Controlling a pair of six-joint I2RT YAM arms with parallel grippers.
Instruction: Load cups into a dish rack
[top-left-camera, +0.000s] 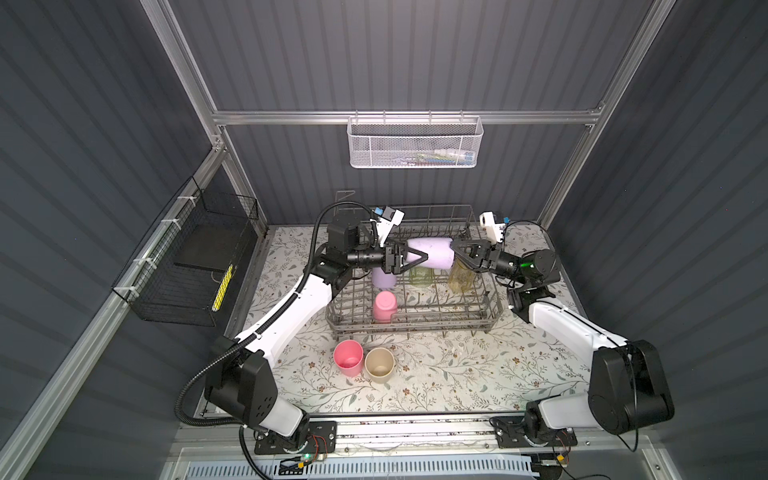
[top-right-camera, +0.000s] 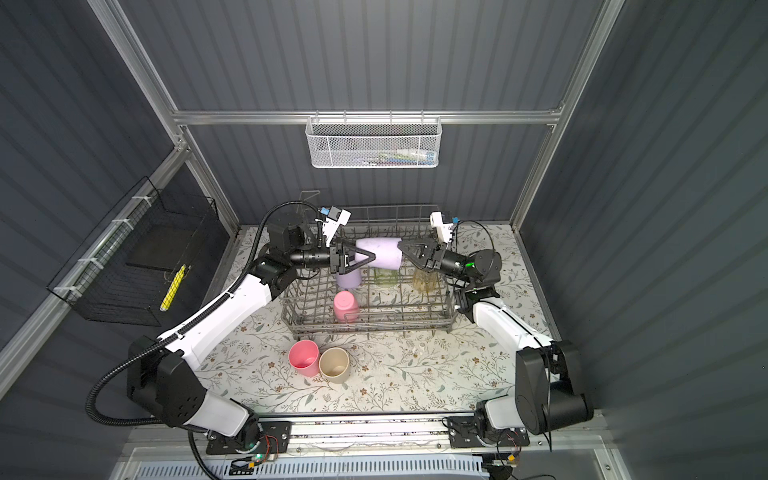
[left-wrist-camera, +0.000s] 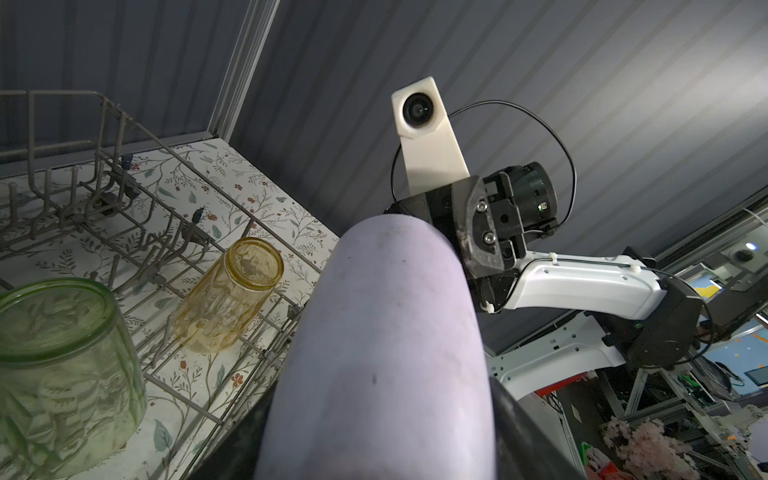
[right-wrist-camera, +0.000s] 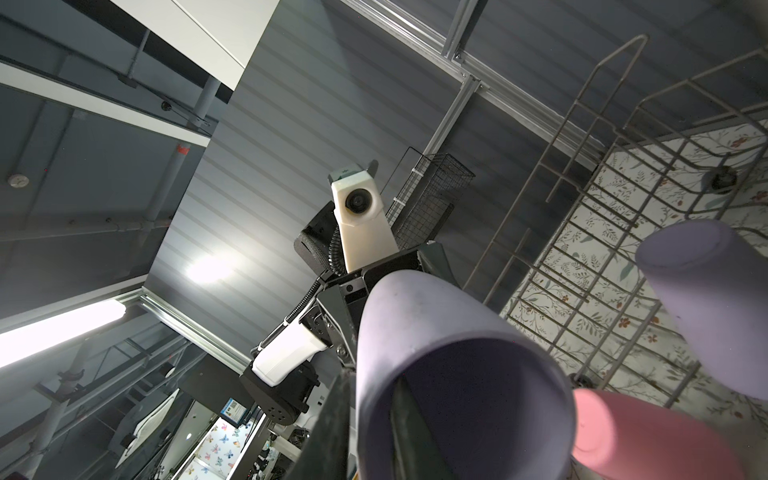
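Note:
A lilac cup (top-left-camera: 430, 253) lies sideways in mid-air above the rack (top-left-camera: 436, 326), between both grippers. My left gripper (top-left-camera: 417, 257) holds it at one end. My right gripper (top-left-camera: 457, 249) is at the other end; in the right wrist view its fingers straddle the rim at the cup's mouth, one inside, and whether they grip is unclear. In the rack stand an upturned lilac cup (right-wrist-camera: 704, 304), a pink cup (top-left-camera: 385, 306), a green glass (left-wrist-camera: 64, 368) and an amber glass (left-wrist-camera: 228, 296).
An upright pink cup (top-left-camera: 349, 357) and a beige cup (top-left-camera: 380, 365) stand on the flowered table in front of the rack. A wire basket (top-left-camera: 192, 264) hangs on the left wall, a white basket (top-left-camera: 414, 144) on the back wall. The front right of the table is clear.

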